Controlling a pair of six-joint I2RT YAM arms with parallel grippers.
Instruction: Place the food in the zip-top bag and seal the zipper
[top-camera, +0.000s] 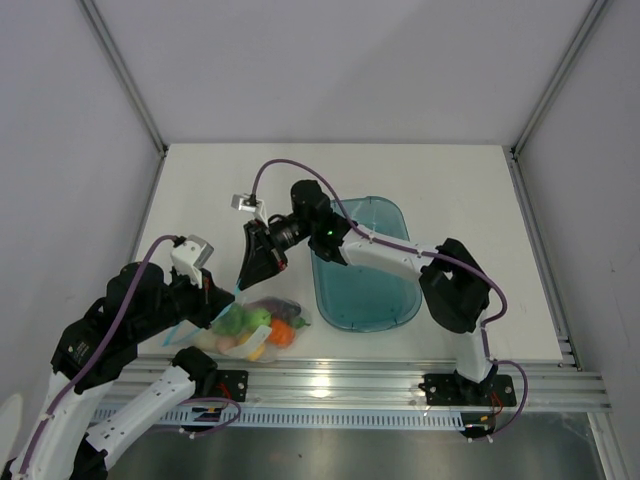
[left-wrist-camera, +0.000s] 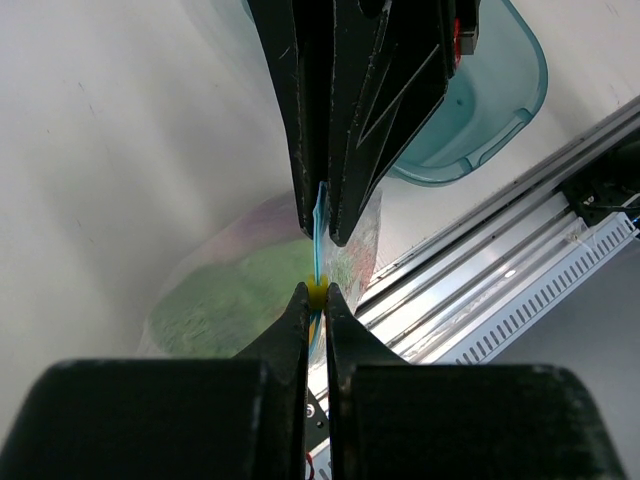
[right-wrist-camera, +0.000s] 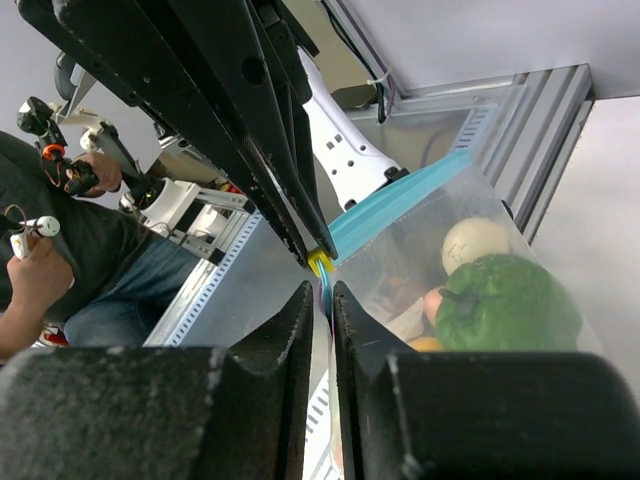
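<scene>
The clear zip top bag (top-camera: 262, 350) lies near the front edge, holding a green pepper (right-wrist-camera: 510, 305), an orange item (top-camera: 281, 333), a dark purple eggplant (top-camera: 272, 307) and other food. Its blue zipper strip (right-wrist-camera: 400, 203) is raised. My left gripper is shut on the zipper, with a yellow slider (right-wrist-camera: 319, 262) at its fingertips. Beyond it along the strip, my right gripper straddles the zipper's corner end; in the left wrist view a narrow gap shows between its fingers. The left fingertips are partly hidden in the top view.
An empty teal bin (top-camera: 367, 290) stands right of the bag, beneath the right forearm. A metal rail (top-camera: 320, 380) runs along the table's front edge. Bare white table (top-camera: 450, 190) extends behind and to the right.
</scene>
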